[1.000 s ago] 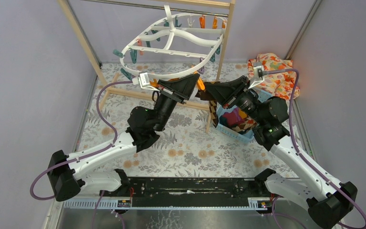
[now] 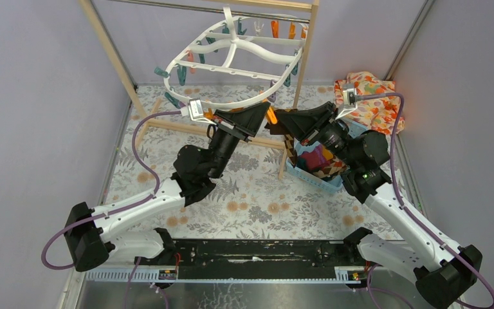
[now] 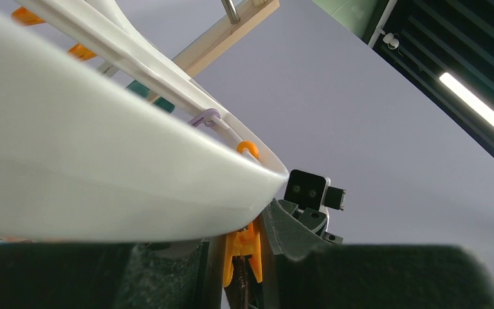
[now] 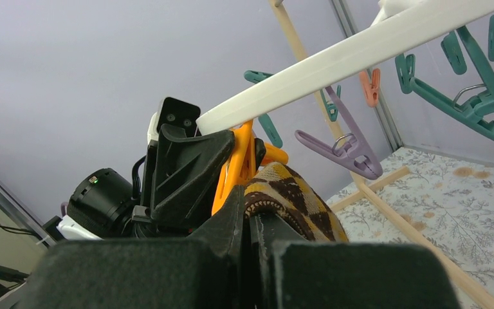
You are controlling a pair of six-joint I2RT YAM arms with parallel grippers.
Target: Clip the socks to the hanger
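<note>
The white hanger [image 2: 231, 103] hangs from the rack with clips around its rim. Near its front right corner an orange clip [image 3: 243, 248] [image 4: 235, 167] sits between the fingers of my left gripper [image 2: 259, 109], which is shut on it. My right gripper [image 2: 283, 116] is shut on a brown checked sock [image 4: 299, 206], held right at that clip's lower end, just under the hanger. Whether the sock's edge lies inside the clip's jaws I cannot tell.
A blue basket [image 2: 315, 183] with more socks stands below right, an orange patterned cloth [image 2: 376, 103] behind it. Purple and teal clips [image 4: 354, 154] hang close beside the work. The front of the table is clear.
Both arms are almost still; the hanging part of the sock shows slightly less beside my right gripper in the top view.
</note>
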